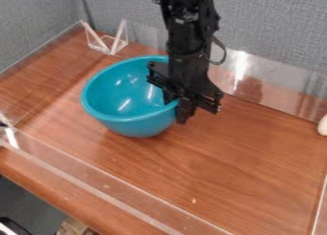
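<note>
A turquoise plastic bowl (120,103) sits on the left half of the wooden table. My black gripper (177,96) reaches down over its right rim, with its fingers at that rim. The bowl looks slightly tilted. Whether the fingers are closed on the rim is hard to tell, as the gripper's body hides them.
The wooden table (230,172) is clear to the right and in front. A clear plastic stand (105,40) is at the back left. A pale object (320,125) is at the right edge. Clear barriers line the table's edges.
</note>
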